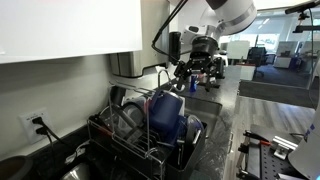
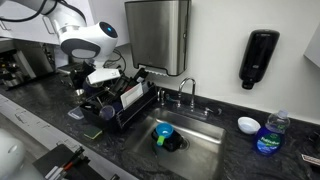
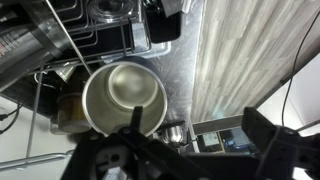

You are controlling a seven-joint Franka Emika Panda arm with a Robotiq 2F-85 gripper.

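My gripper is open, its two dark fingers well apart at the bottom of the wrist view with nothing seen between them. In exterior view 1 the gripper (image 1: 182, 76) hangs above the right end of the dish rack (image 1: 122, 143). The second exterior view has the gripper (image 2: 112, 74) over the same rack area, its fingertips hard to make out. A round, pale, hollow vessel (image 3: 126, 92) lies below in the wrist view, nearer the left finger. Blue-grey dishware (image 1: 165, 113) stands in the rack.
The sink (image 2: 190, 148) holds a blue item (image 2: 164, 130), with the faucet (image 2: 190, 94) behind. A white bowl (image 2: 248, 125) and blue soap bottle (image 2: 270, 135) stand right of it. A steel box (image 2: 157, 38) hangs on the wall near the arm.
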